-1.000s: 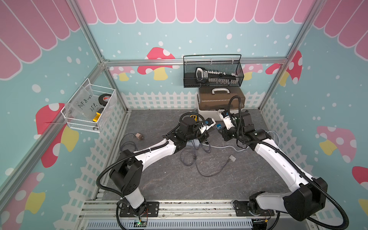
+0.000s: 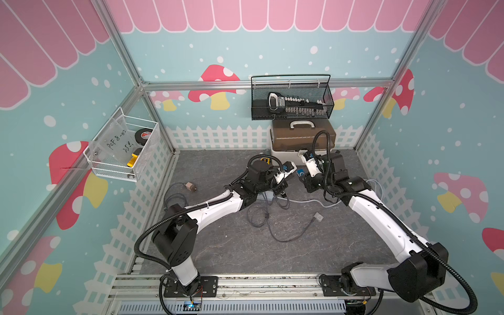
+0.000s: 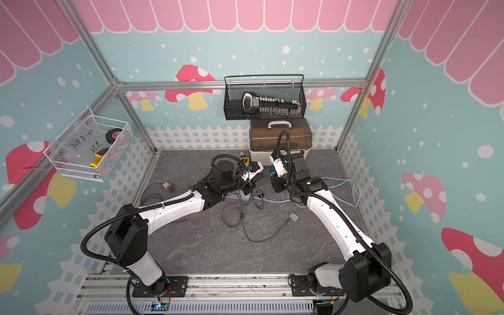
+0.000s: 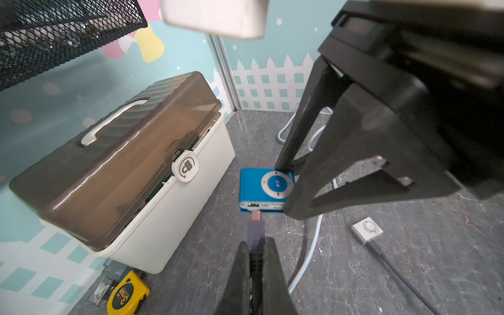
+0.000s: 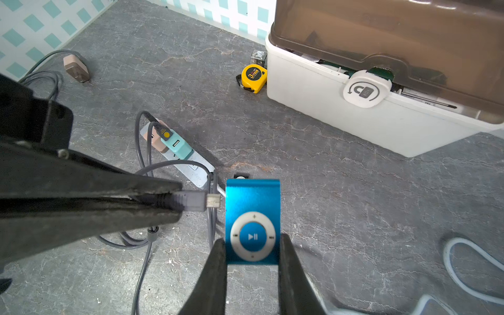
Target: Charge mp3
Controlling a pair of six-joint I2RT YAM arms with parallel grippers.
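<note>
A blue MP3 player [image 5: 252,202] [image 4: 257,186] is held upright in my right gripper, which is shut on it. My left gripper is shut on a grey cable plug [image 5: 186,201], whose light connector tip [image 5: 213,201] points at the player. In the left wrist view the tip sits just below the port edge; in the right wrist view it is beside the player's side. I cannot tell that it is inserted. A power strip [image 5: 197,173] with adapters lies on the floor beneath.
A brown-lidded toolbox [image 5: 388,115] stands at the back, a yellow tape measure [image 5: 253,78] beside it. A black mesh basket [image 2: 291,99] hangs above. Loose cables and a small silver MP3 player with a cable plugged in lie on the grey floor. The front floor is mostly clear.
My left arm has shifted very slightly over the last second. The right arm looks unchanged.
</note>
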